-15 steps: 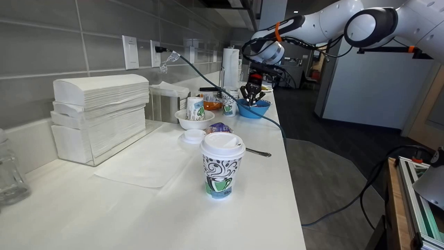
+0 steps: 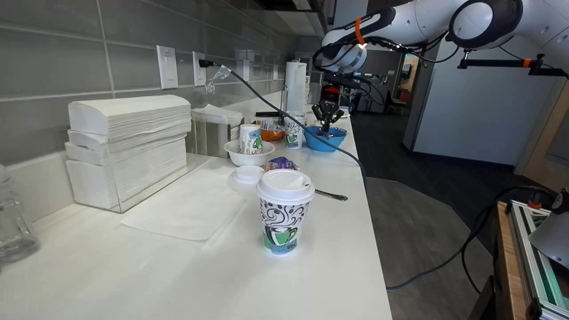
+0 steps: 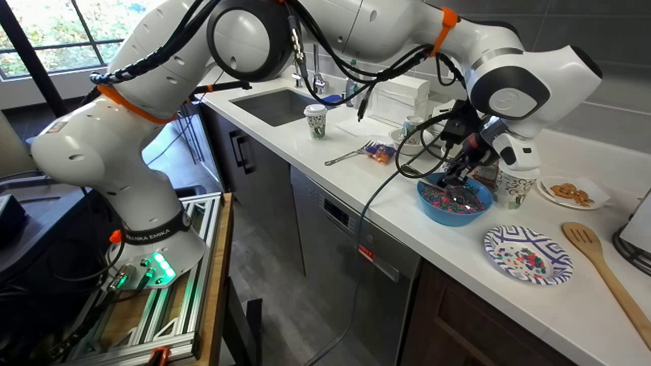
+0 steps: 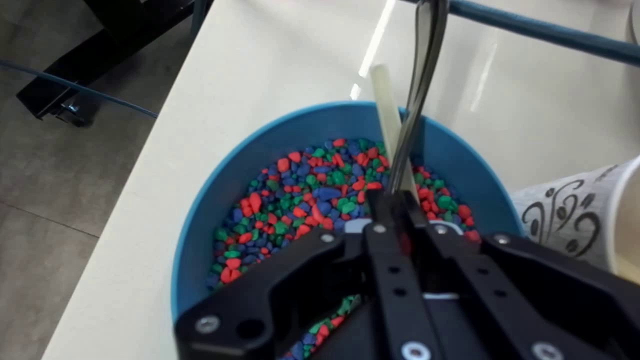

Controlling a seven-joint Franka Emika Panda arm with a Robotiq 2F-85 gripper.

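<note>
My gripper is shut on the handle of a metal spoon [image 4: 418, 96], whose handle end sticks out past the fingers in the wrist view. Below and around it is the blue bowl [image 4: 201, 204], holding red, green and blue pebbles [image 4: 300, 192]. In exterior view 2 the gripper [image 3: 454, 177] sits low over the bowl [image 3: 448, 216], and a spoon head [image 3: 465, 196] shows at the pebbles. A pale stick-like thing [image 4: 387, 114] leans over the bowl's rim behind the handle; whether the fingers touch it I cannot tell.
A patterned cup [image 3: 512, 186] stands close beside the bowl. A patterned paper bowl [image 3: 497, 253] with some pebbles and a wooden spatula [image 3: 601, 268] lie on the counter to the right. A cable [image 2: 298, 125] crosses near the bowl. The counter's edge runs close by.
In exterior view 1 my gripper has shifted slightly to the right over the blue bowl, and the arm has changed pose a little. The cup and other counter things stand where they were.
</note>
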